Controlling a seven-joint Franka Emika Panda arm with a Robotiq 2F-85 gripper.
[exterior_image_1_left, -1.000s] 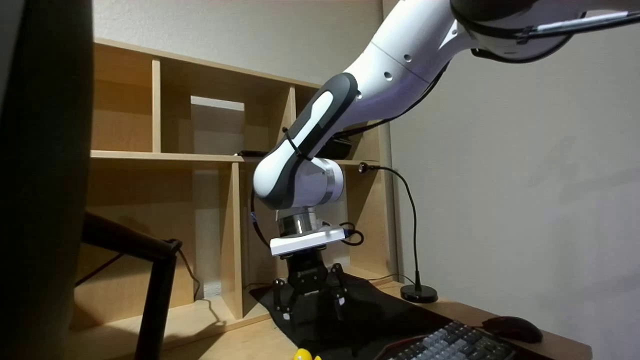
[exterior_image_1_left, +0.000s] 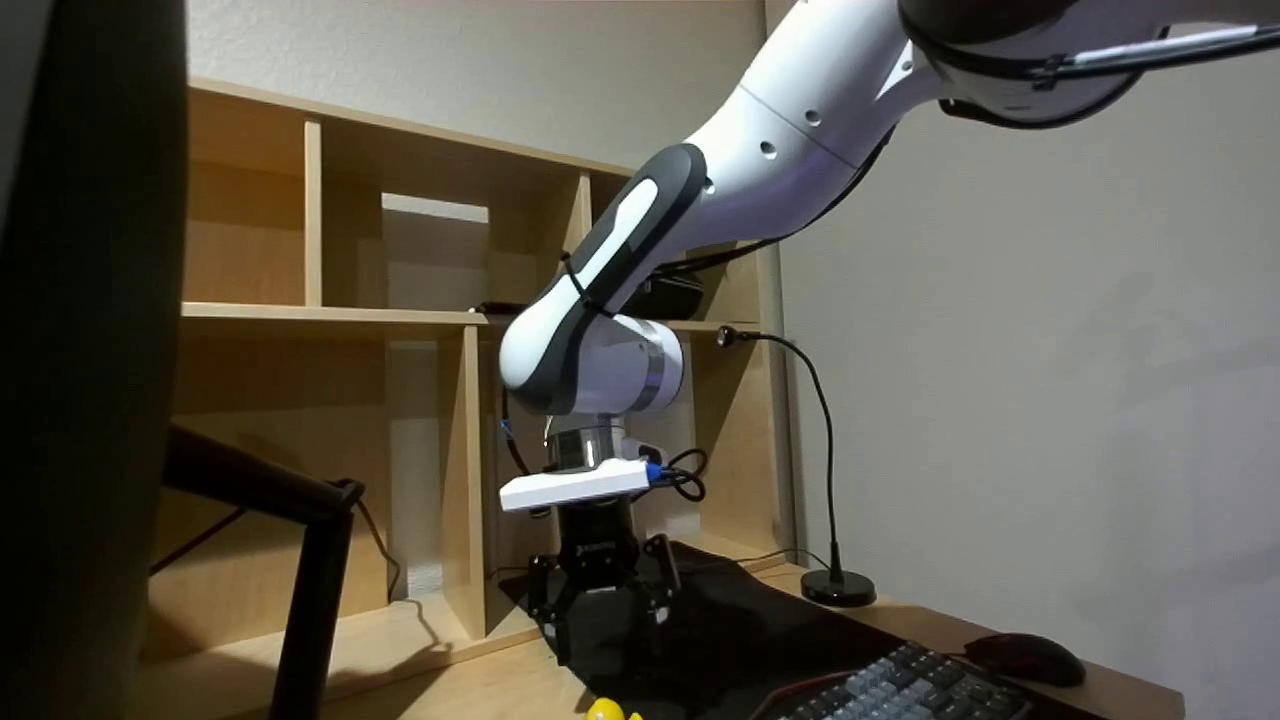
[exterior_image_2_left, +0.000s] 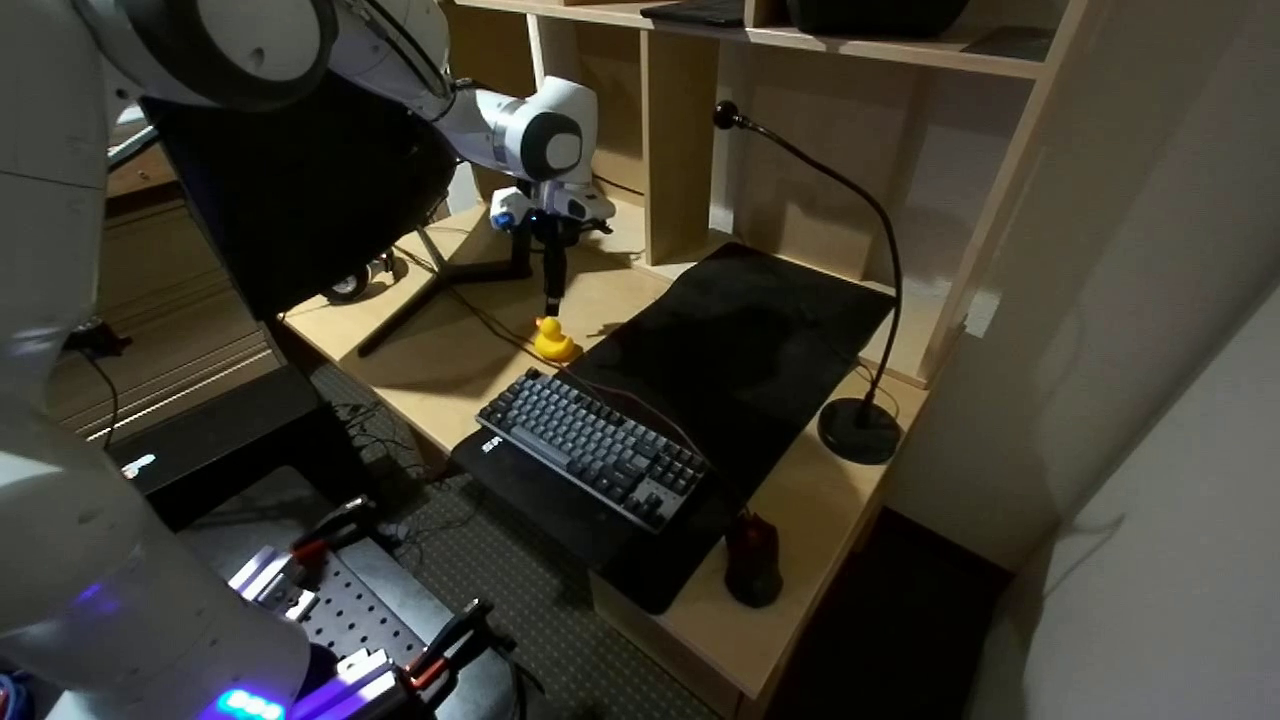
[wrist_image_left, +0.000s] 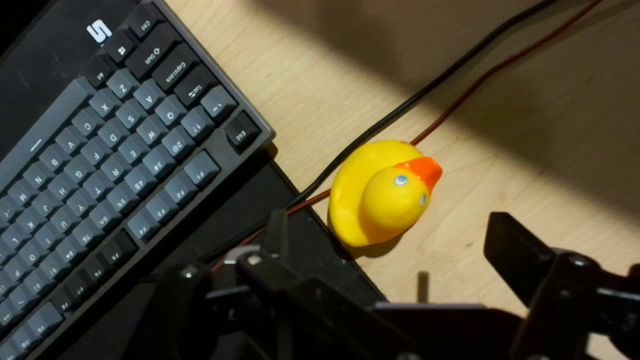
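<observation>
A yellow rubber duck (wrist_image_left: 360, 186) with an orange beak stands upright on the bare wood, against the edge of the black mat, in the wrist view. From outside, the same duck (exterior_image_2_left: 554, 343) is left of the keyboard's near corner, and only its head (exterior_image_1_left: 606, 709) shows at the bottom of exterior view 1. My gripper is open, its two black fingers wide apart and nothing held between them. In exterior view 1 the gripper (exterior_image_1_left: 609, 636) hangs pointing down, above the desk and apart from the duck.
A keyboard (exterior_image_2_left: 588, 444) lies on the black mat (exterior_image_2_left: 744, 348) close to the duck. A black cable (wrist_image_left: 384, 123) and a red one run past the duck. The mouse (exterior_image_2_left: 752, 560), lamp base (exterior_image_2_left: 859, 432) and monitor stand (exterior_image_2_left: 480, 271) are farther off.
The gripper has shifted a little to the left in exterior view 1 and turned about its upright axis. It stays open, and the duck has not moved.
</observation>
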